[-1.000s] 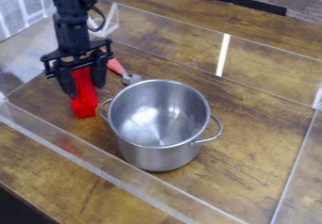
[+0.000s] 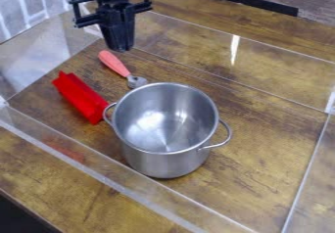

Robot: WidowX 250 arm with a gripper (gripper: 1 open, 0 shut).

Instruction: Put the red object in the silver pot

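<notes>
The red object (image 2: 81, 97) is an elongated block lying on the wooden table, just left of the silver pot (image 2: 165, 159). The pot stands upright with two wire handles, and its visible inside is empty. Up at the back left hangs my black gripper (image 2: 119, 43), clear of the red object and apart from it. Its dark fingers point down toward the table, and they are shut. Nothing red shows at them.
Behind the pot lies a utensil with an orange-red handle (image 2: 114, 64) and a metal end, near the pot's rim. A transparent wall (image 2: 78, 144) runs along the left and front. Bare table (image 2: 262, 110) stretches out right of the pot.
The fingers of my gripper closed at the red object but missed it, and they are now shut with nothing between them. My gripper has moved up and back, away from the red object. That object was more upright under the gripper one second ago and now lies flatter on the table. The pot has not moved.
</notes>
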